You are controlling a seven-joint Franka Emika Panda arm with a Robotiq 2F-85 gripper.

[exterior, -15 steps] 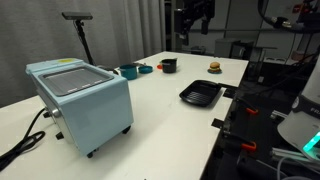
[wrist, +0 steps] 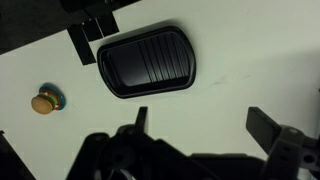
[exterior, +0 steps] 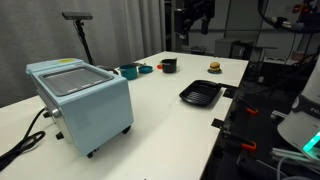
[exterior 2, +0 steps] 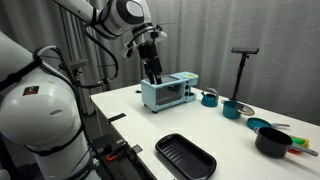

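Note:
My gripper is open, its two fingers wide apart with nothing between them. It hangs well above the white table, seen high in exterior view 1 with its fingers pointing down. Below it, a black ridged tray [wrist: 148,62] lies empty on the table, ahead of the fingertips in the wrist view. A toy burger [wrist: 48,98] sits to the tray's left there; exterior view 1 has the burger [exterior: 214,67] near the table's far right edge.
A light blue toaster oven [exterior: 90,105] stands at the left in exterior view 1. Exterior view 2 shows a black pot [exterior 2: 284,142], a teal pan [exterior 2: 232,108] and a teal kettle [exterior 2: 209,97]. Bare table [exterior: 160,130] lies between the oven and the tray.

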